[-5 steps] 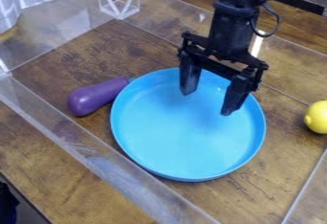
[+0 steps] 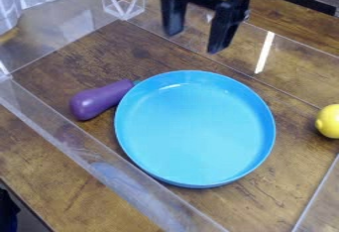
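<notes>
My black gripper (image 2: 204, 20) is raised at the top centre of the camera view, blurred, its fingers apart with nothing visible between them. Below it an empty blue plate (image 2: 195, 127) lies on the wooden surface. A purple eggplant (image 2: 98, 100) rests left of the plate, and a yellow lemon (image 2: 327, 121) sits at the right edge.
Clear plastic strips and walls (image 2: 123, 2) border the wooden area (image 2: 66, 58). Bare wood lies at the upper left and lower right.
The gripper has moved up and away from over the blue plate toward the top of the view. The plate, eggplant and lemon are unchanged.
</notes>
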